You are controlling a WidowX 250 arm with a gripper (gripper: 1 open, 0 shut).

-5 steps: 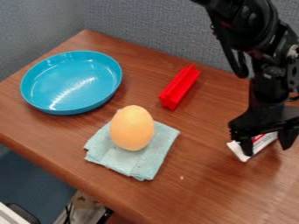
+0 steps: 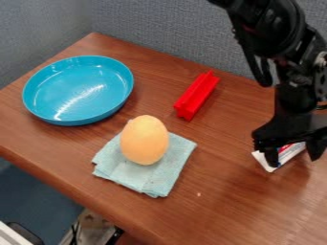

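Observation:
My black gripper (image 2: 292, 145) is low at the right of the table, over a white and red flat object (image 2: 270, 163) that lies beneath and partly behind its fingers. Whether the fingers grip that object or are merely around it I cannot tell.
A blue plate (image 2: 76, 88) sits at the back left. A red block (image 2: 196, 95) lies in the middle back. An orange egg-shaped object (image 2: 144, 141) rests on a pale folded cloth (image 2: 151, 181). The front right of the wooden table (image 2: 217, 215) is clear. A grey partition stands behind.

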